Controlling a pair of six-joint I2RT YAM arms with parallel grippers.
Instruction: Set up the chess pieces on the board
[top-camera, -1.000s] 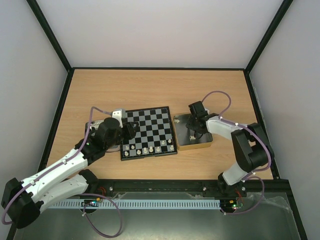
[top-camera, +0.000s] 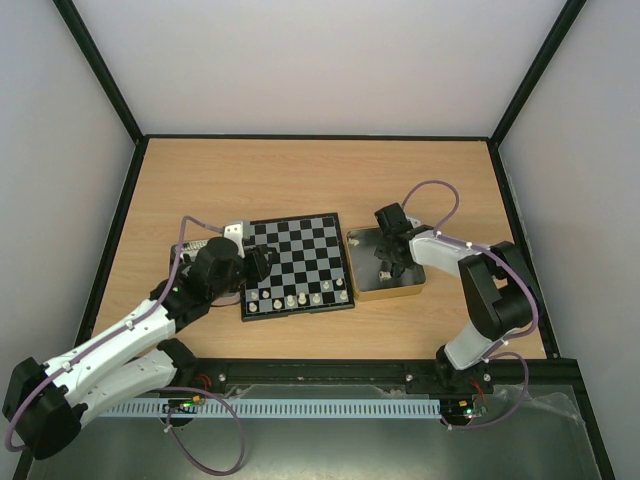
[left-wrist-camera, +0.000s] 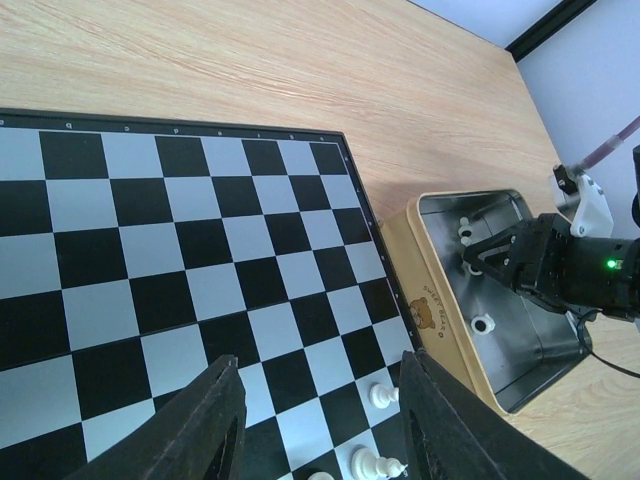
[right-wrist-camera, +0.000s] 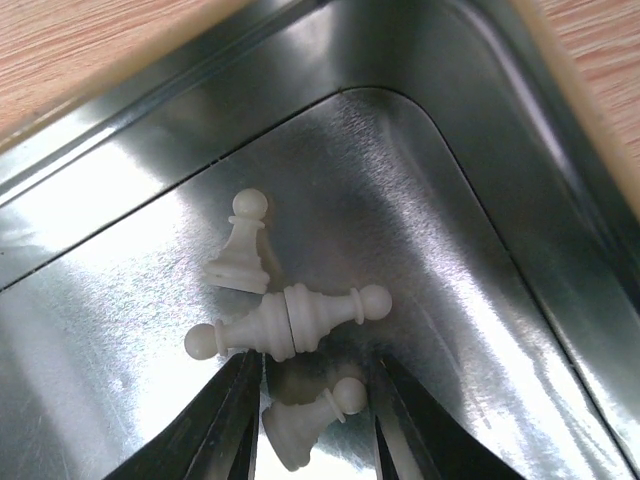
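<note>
The chessboard has several white pieces standing along its near edge, such as a pawn. The box to its right holds white pieces lying down: in the right wrist view a small pawn, pieces lying end to end and another pawn. My right gripper is low in the box, fingers apart around or just beside that nearest pawn; whether it touches is unclear. My left gripper hangs open over the board with nothing between its fingers.
Bare wooden table lies behind the board and box. A further container at the board's left is mostly hidden behind my left arm.
My right arm has shifted slightly within the box over the last second. The left arm looks unmoved.
</note>
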